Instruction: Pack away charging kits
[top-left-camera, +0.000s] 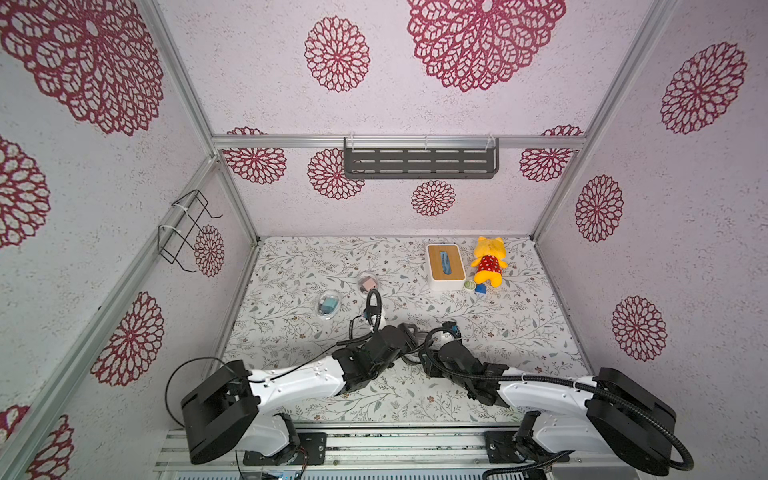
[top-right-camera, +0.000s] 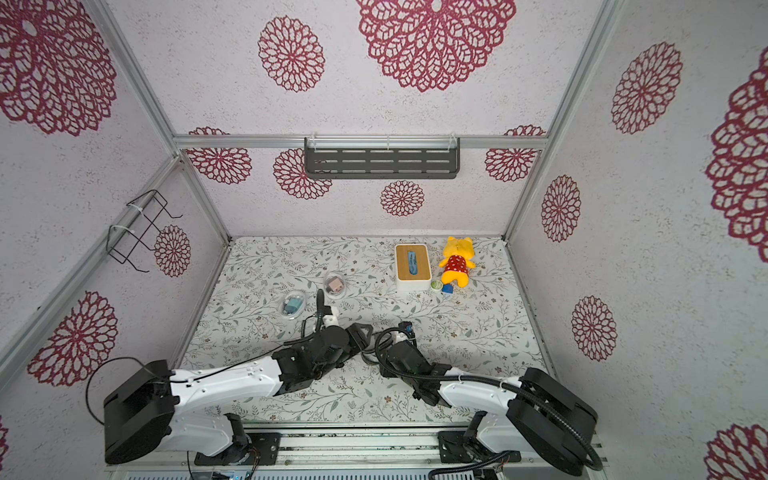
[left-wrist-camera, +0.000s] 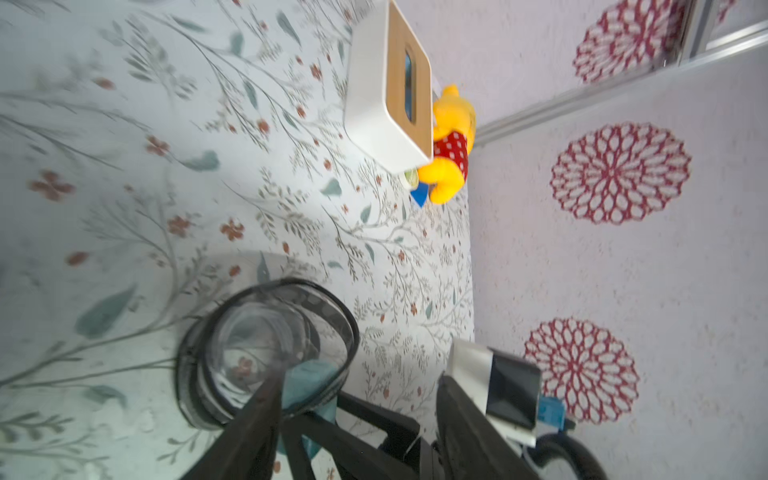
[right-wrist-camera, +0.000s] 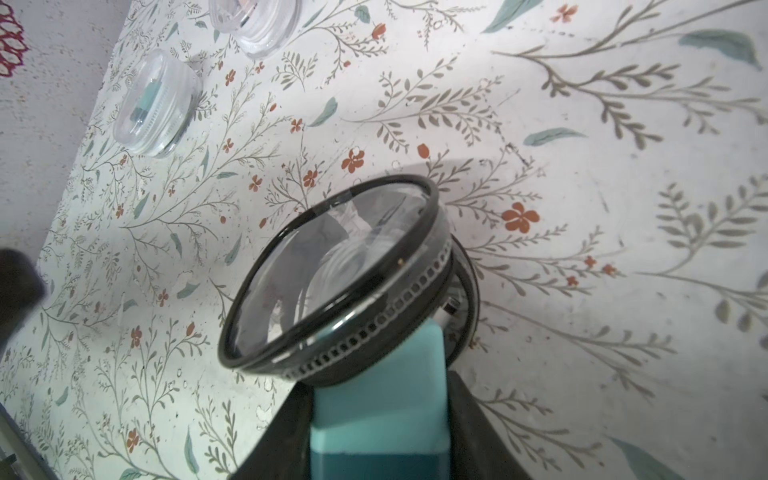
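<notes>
In the right wrist view my right gripper is shut on a teal block (right-wrist-camera: 380, 400). Against the block stands a tilted, round clear piece (right-wrist-camera: 344, 256) with black rings and a ridged edge; how they join is unclear. The left wrist view has the same black-ringed piece (left-wrist-camera: 276, 344) beyond my left gripper, whose fingers are apart with nothing seen held. Black parts, apparently the right gripper's, show through that gap. Two clear round containers lie further back, one with a teal block (top-left-camera: 329, 305), one with a pink block (top-left-camera: 369, 284).
A white box (top-left-camera: 445, 284) with a brown top carries a blue item at the back right. Beside it lies a yellow bear toy (top-left-camera: 489, 260), with small green and blue pieces near its feet. The table's right side is mostly clear.
</notes>
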